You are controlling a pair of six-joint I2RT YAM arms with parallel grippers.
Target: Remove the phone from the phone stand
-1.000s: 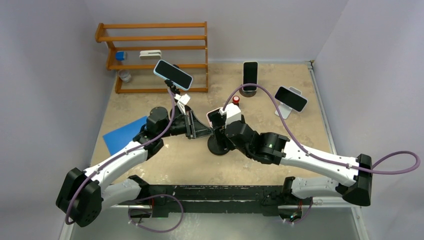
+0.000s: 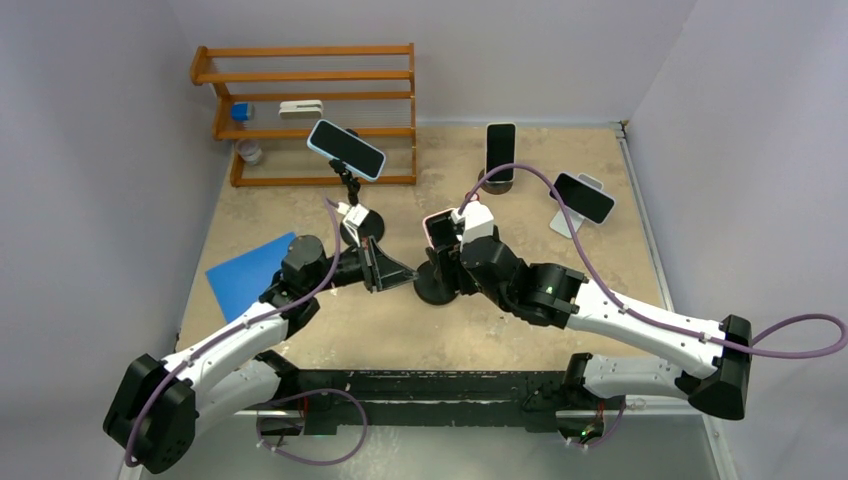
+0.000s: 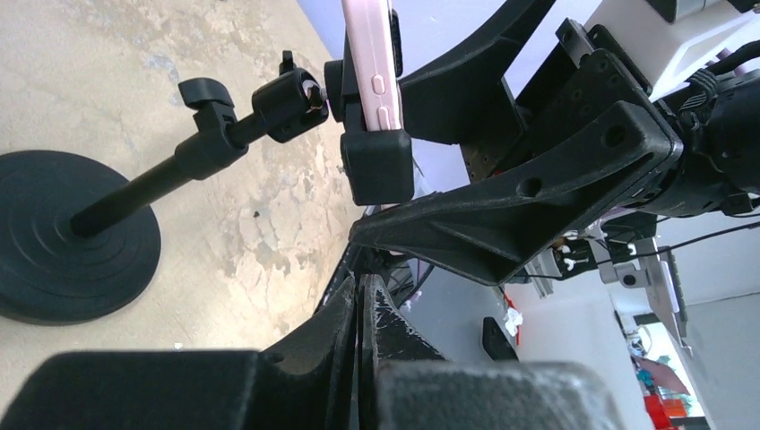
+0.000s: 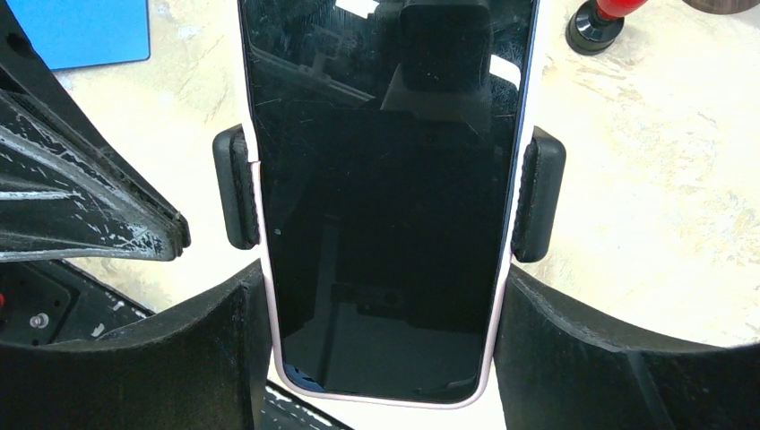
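Observation:
A pink-edged phone (image 4: 385,224) is still in the black clamp (image 4: 237,188) of a phone stand; the clamp's pads sit against both long sides. My right gripper is shut on the phone's lower part, a finger on each side. From the left wrist, the phone's pink edge (image 3: 372,63) shows in the clamp, and the stand's round black base (image 3: 72,237) rests on the table. My left gripper is shut, nothing visible between its tips. It hovers just left of the stand, apart from the phone.
A blue-edged phone on another stand (image 2: 346,150) stands behind my left arm. Two more phones, one upright (image 2: 500,150) and one tilted (image 2: 582,197), are at the back right. A wooden rack (image 2: 310,135) and a blue sheet (image 2: 250,275) lie on the left. The front table is clear.
My left gripper has pulled slightly left and toward the front. The right gripper and the phone have shifted a little to the right; the stand shifts slightly.

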